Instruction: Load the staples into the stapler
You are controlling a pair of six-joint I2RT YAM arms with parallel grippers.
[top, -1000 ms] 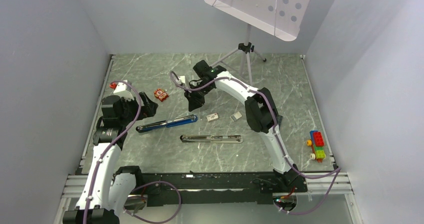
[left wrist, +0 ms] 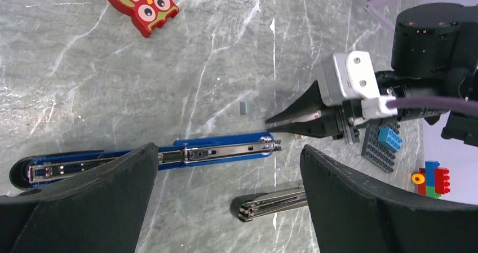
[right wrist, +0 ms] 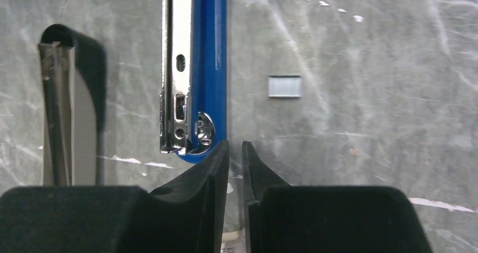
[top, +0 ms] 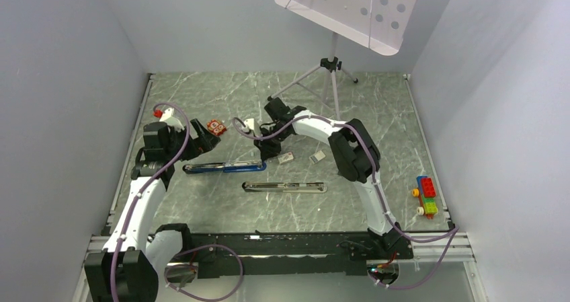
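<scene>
The opened blue stapler (top: 225, 167) lies on the table, its metal magazine exposed. A short grey strip of staples rests on the tabletop beside the stapler's blue side, apart from it; the left wrist view shows the strip (left wrist: 243, 108) too. My right gripper is empty, a narrow gap between its fingertips, right by the stapler's right end. My left gripper is spread wide above the stapler, holding nothing.
Nearer the front lies a second, grey-black stapler (top: 284, 187). Small boxes (top: 286, 157) sit right of the right gripper. A red owl toy (top: 216, 127) is behind, and toy bricks (top: 427, 198) stand far right. The front left table is clear.
My right gripper has come down and forward to the blue stapler's right end. That end has swung toward the front, leaving the stapler straighter across. The left arm shifted slightly right.
</scene>
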